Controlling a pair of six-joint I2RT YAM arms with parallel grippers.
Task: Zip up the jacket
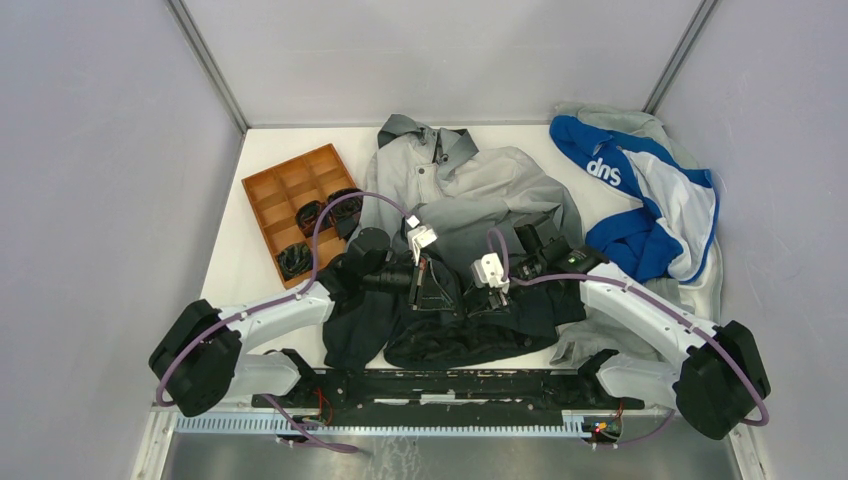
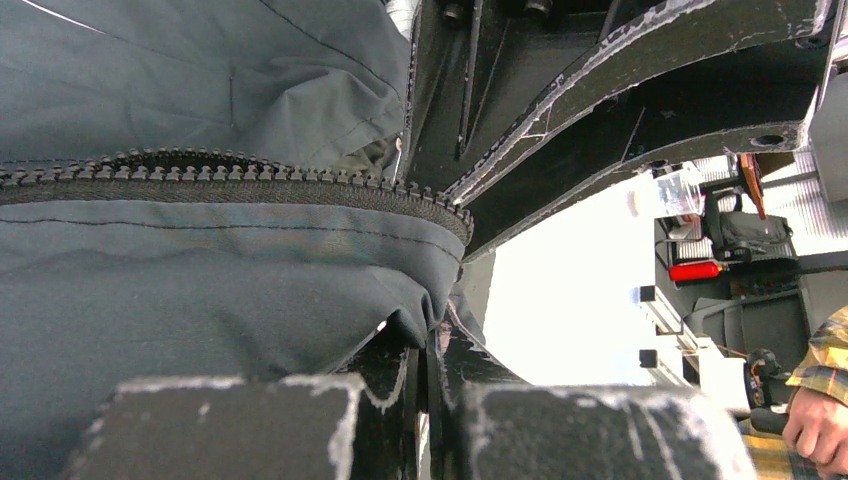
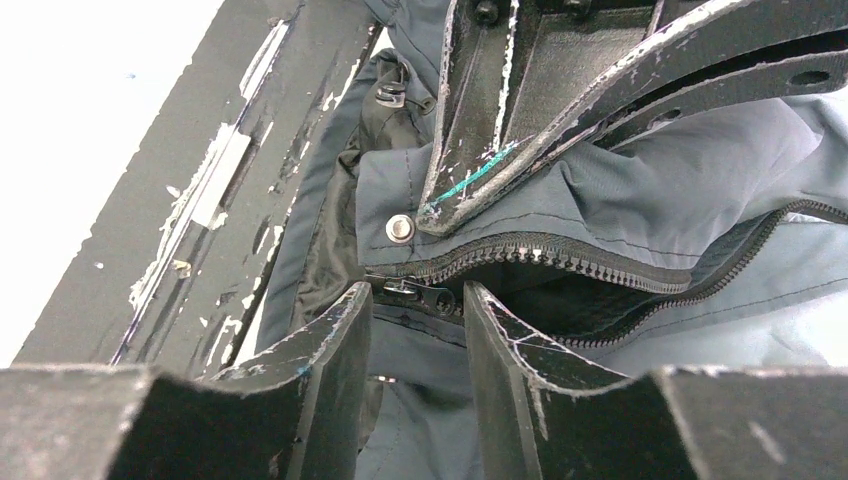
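Observation:
The grey jacket (image 1: 515,185) lies spread on the table, its collar at the far end and its dark hem close to the arms. My left gripper is shut on the jacket's front edge, just below the toothed zipper tape (image 2: 250,188). Part open, my right gripper has its fingers either side of the metal zipper slider (image 3: 402,288) near the hem; no contact with it shows. Beyond the slider the two toothed edges (image 3: 560,262) spread apart. A round snap (image 3: 400,229) sits just above the slider.
A wooden compartment box (image 1: 290,180) with dark bundles stands to the left. A blue and white garment (image 1: 640,190) is heaped at the right. Both grippers are close together over the jacket's lower front.

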